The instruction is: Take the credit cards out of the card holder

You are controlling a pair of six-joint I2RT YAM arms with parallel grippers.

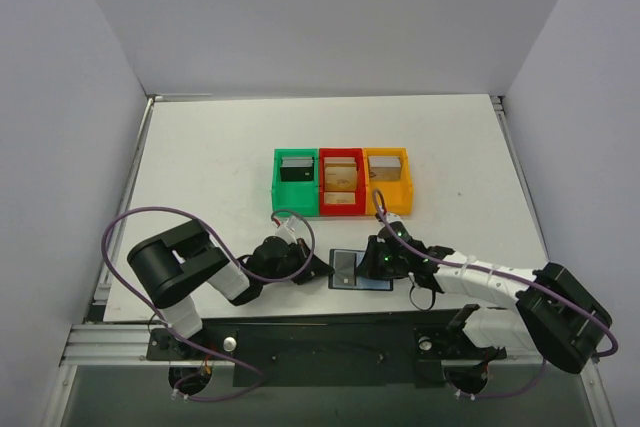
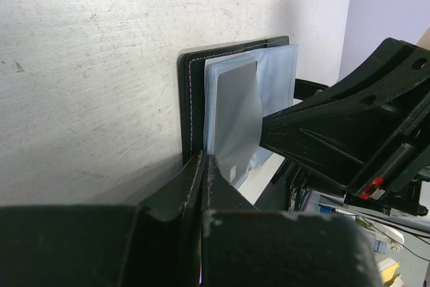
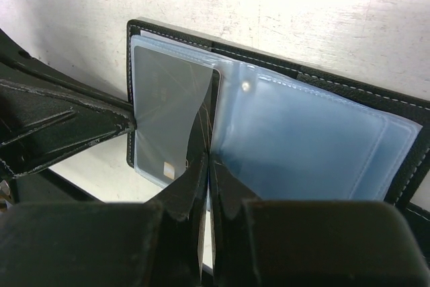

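Note:
The card holder (image 1: 345, 283) lies spread out on the table, black with stitched edges and clear bluish sleeves. A grey and black card (image 3: 171, 105) sits in its left sleeve, with a dark strip showing beyond the sleeve's curved edge. At the holder's left edge my left gripper is shut on that edge; the hold itself is mostly hidden. My right gripper is shut, its tips over the card's right edge beside the middle fold. Nothing shows between its fingers.
Behind the holder stand a green bin (image 1: 277, 187), a red bin (image 1: 322, 205) and a yellow bin (image 1: 392, 202), each containing flat items. Wide bare table (image 1: 210, 162) lies around them. The table's front edge runs close below the holder.

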